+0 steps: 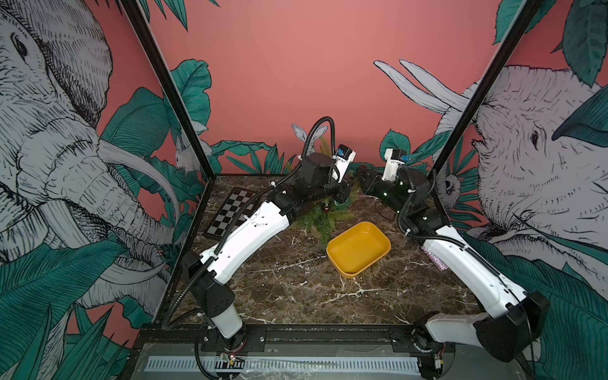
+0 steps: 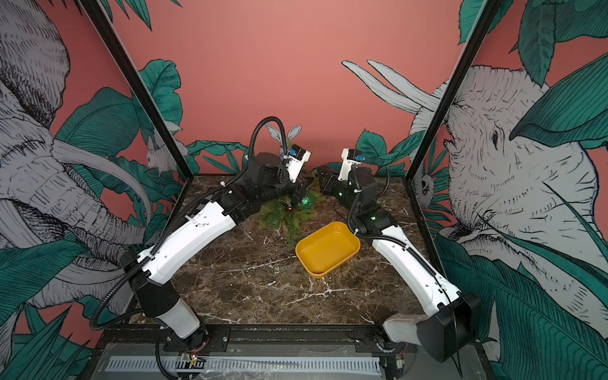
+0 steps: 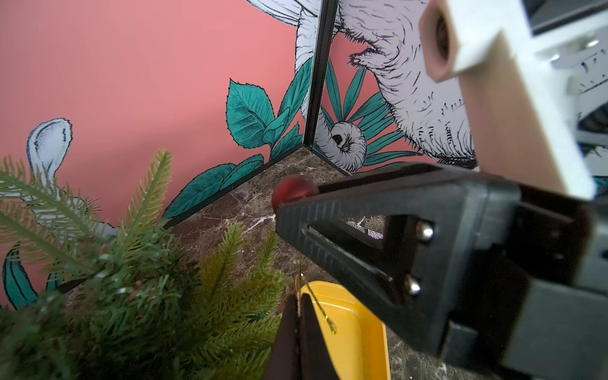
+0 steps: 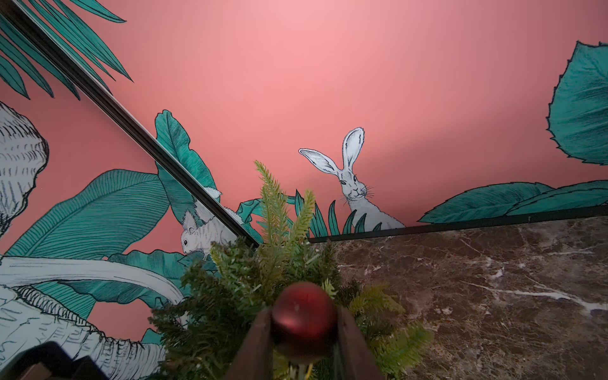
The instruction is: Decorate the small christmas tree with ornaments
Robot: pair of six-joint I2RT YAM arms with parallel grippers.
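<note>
The small green tree (image 1: 323,220) stands behind the yellow tray, partly under my left arm. A red bauble (image 4: 304,319) sits between the fingers of my right gripper, which is shut on it to the right of the treetop. In the left wrist view that bauble (image 3: 292,190) shows at the right fingers' tips, above some branches. My left gripper is shut beside the branches, with a thin gold thread (image 3: 321,309) at its tips. Whether the thread joins the bauble cannot be told. A green ornament (image 2: 306,201) and a dark red one (image 1: 325,206) are among the branches.
The yellow tray (image 1: 358,249) in front of the tree looks empty. A checkered board (image 1: 231,212) lies at the left, and a pink glittery item (image 1: 434,257) shows beside the right arm. The two grippers are close together. The front of the table is clear.
</note>
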